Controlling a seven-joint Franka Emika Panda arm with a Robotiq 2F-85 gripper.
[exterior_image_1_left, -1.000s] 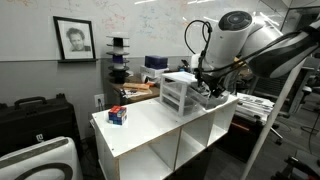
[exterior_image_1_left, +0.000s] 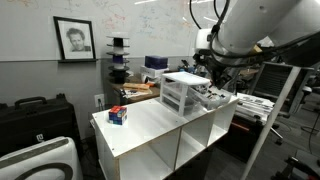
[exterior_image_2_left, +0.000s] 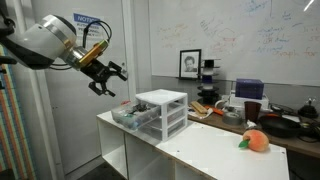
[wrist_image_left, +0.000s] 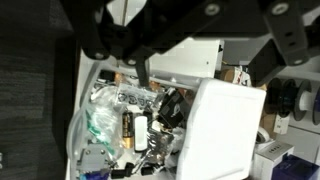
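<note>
My gripper is open, with nothing between its fingers. In the second exterior view the gripper (exterior_image_2_left: 110, 82) hangs in the air, above and to the left of a white drawer unit (exterior_image_2_left: 162, 98) on the counter. A clear drawer (exterior_image_2_left: 127, 115) juts out from that unit. The wrist view looks down on the drawer's contents: a plastic bag (wrist_image_left: 103, 122), a white cylinder (wrist_image_left: 140, 132), a battery-like piece (wrist_image_left: 127, 130) and several dark and metallic bits. The unit's white top (wrist_image_left: 218, 125) lies right of them.
An orange round object (exterior_image_2_left: 254, 140) rests on the white counter (exterior_image_2_left: 205, 150). The first exterior view shows a red-and-blue box (exterior_image_1_left: 117, 115) near the counter's left end. Spools and boxes (exterior_image_2_left: 280, 125) stand on the desk behind. The counter between box and drawer unit is clear.
The arm has risen, its upper part shifting right in the first exterior view, and the gripper is higher above the drawer area. The drawer unit and the box look unmoved.
</note>
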